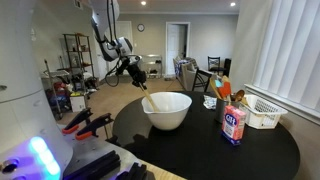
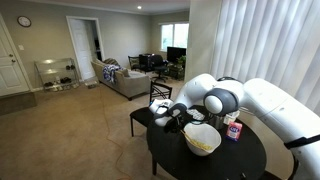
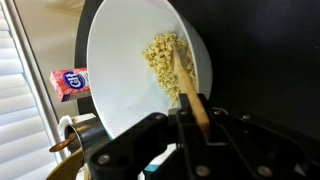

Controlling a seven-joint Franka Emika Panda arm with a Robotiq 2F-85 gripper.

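A wooden stick-like utensil (image 3: 186, 80) is held in my gripper, which is shut on it. Its far end reaches into a white bowl (image 3: 118, 62) and meets a patch of pale, crumbly grains (image 3: 160, 62) near the bowl's side. Whether that end is a spoon cannot be made out. In exterior view 1 the gripper (image 1: 133, 72) hangs above and left of the bowl (image 1: 169, 118), with the utensil (image 1: 150, 101) slanting down over the rim. Exterior view 2 has the bowl (image 2: 205, 131) in front of the arm, the gripper beside its rim.
All this stands on a round black table (image 1: 200, 155). Right of the bowl are a red-and-white box (image 1: 233, 123), a holder with several utensils (image 1: 224, 105) and a white basket (image 1: 262, 113). Bare tabletop lies in front of the bowl.
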